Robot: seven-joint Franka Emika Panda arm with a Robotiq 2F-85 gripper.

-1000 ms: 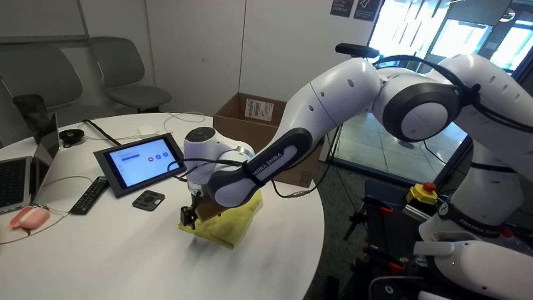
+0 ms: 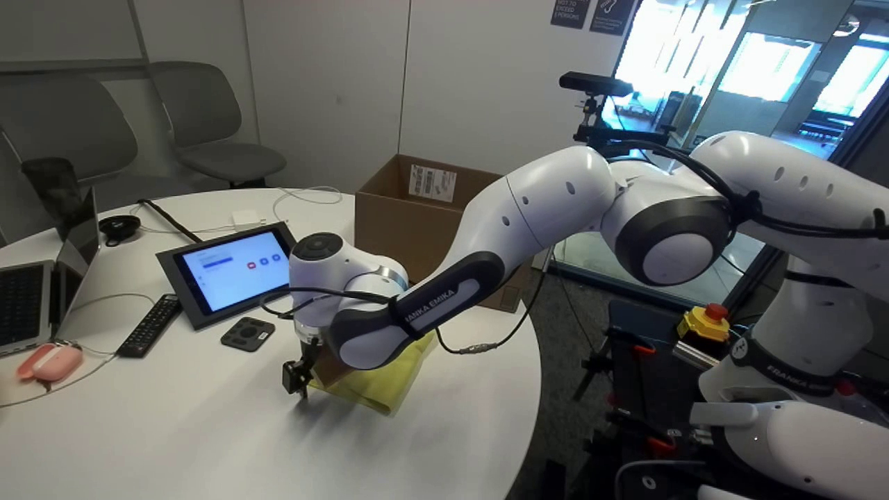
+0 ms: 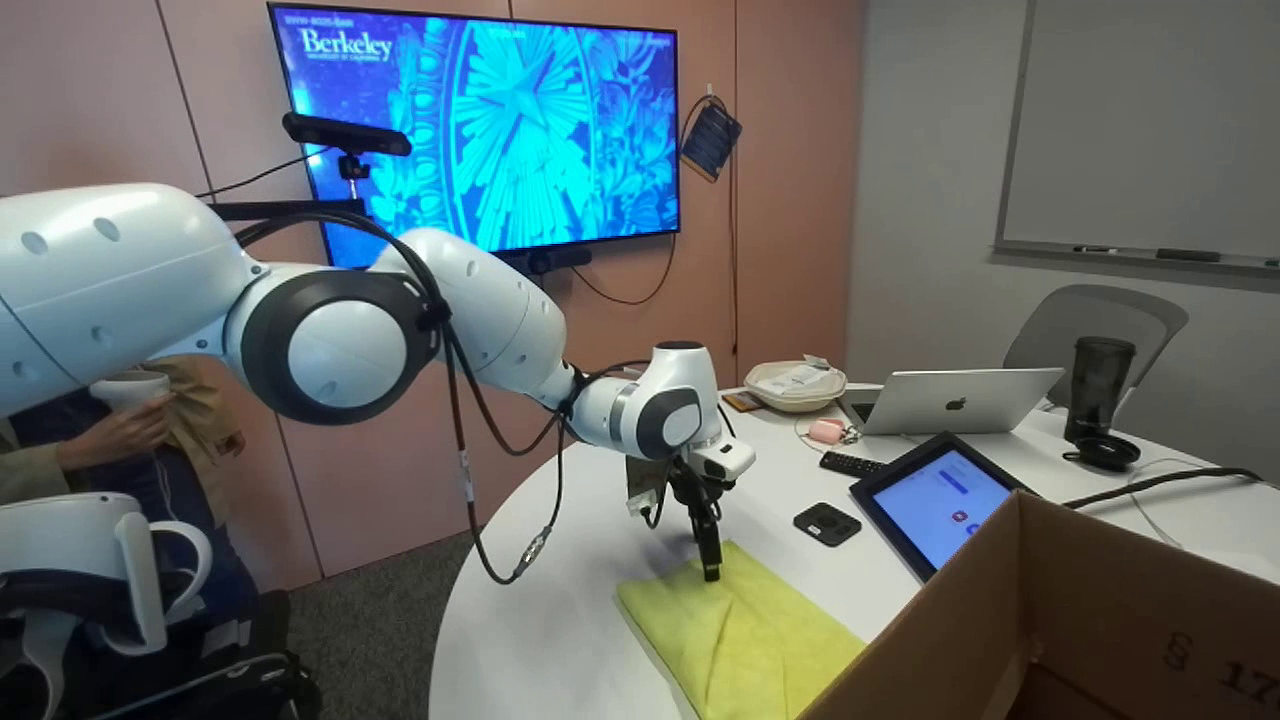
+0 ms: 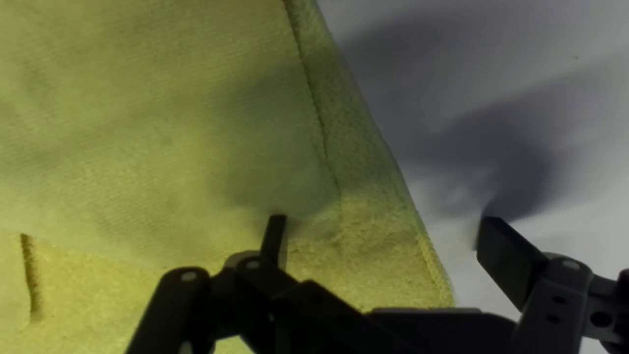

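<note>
A yellow cloth [image 3: 756, 642] lies folded on the white table [image 3: 528, 576], partly hidden by the arm in the first exterior view. Low over one edge of it, my gripper stands open. In the wrist view one finger [image 4: 274, 242] is above the cloth [image 4: 177, 130], while the other finger [image 4: 510, 259] is over bare table past the cloth's edge. Nothing is clamped between them. Whether the fingertips touch the cloth or table, I cannot tell.
A cardboard box [image 2: 396, 221] stands behind the cloth. A tablet [image 2: 237, 275], a small dark device [image 2: 247, 333], a remote [image 2: 150, 325] and a laptop [image 2: 33, 304] lie farther left. The table's front part is clear.
My gripper has come down and moved left in the first exterior view, to the cloth's near-left edge. The cloth appears not to have moved.
</note>
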